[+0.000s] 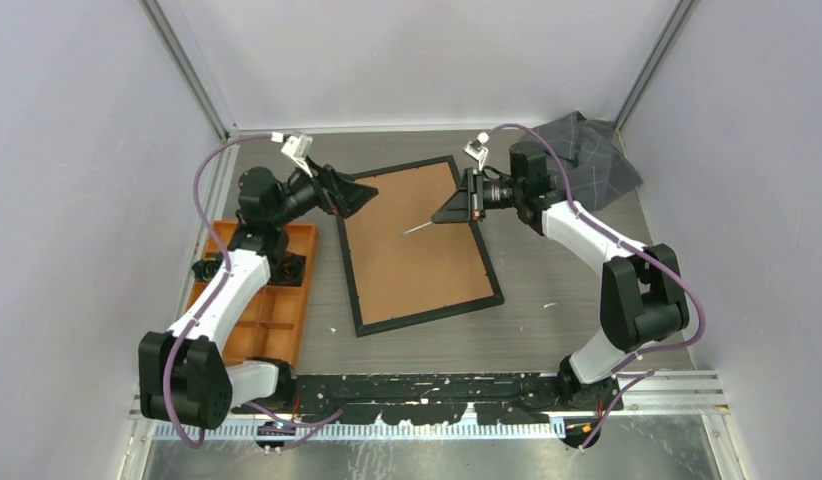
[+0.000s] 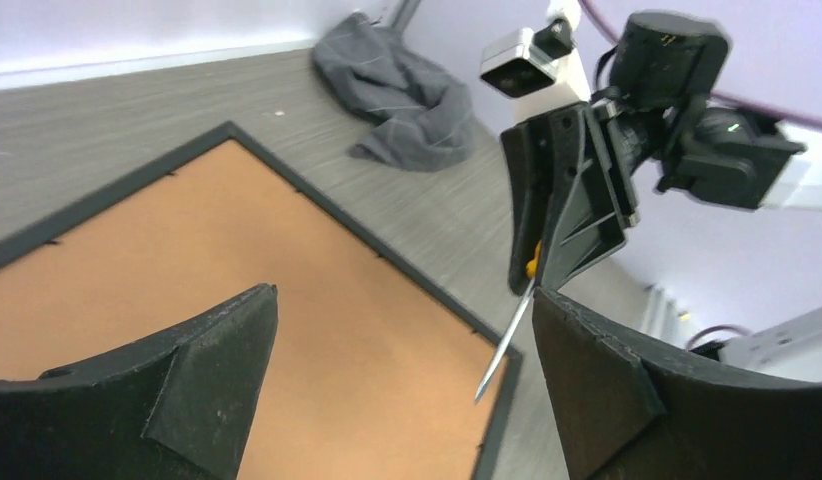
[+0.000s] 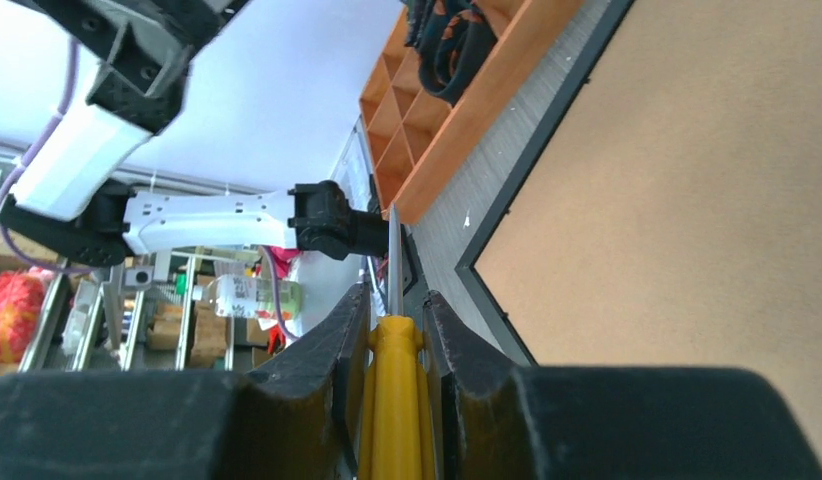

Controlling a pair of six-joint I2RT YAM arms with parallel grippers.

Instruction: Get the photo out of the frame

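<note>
The black photo frame (image 1: 421, 320) lies back-up on the grey table, its brown backing board (image 1: 412, 265) edged with small dark tabs. My right gripper is shut on a screwdriver with a yellow handle (image 3: 395, 410); its thin metal shaft (image 2: 503, 342) points left and down over the board. My left gripper stands open above the frame's upper left part, with nothing between its fingers.
An orange compartment tray (image 1: 305, 255) holding dark items lies at the left, partly under my left arm. A dark grey cloth (image 1: 597, 170) is at the back right. Bare table lies right of the frame.
</note>
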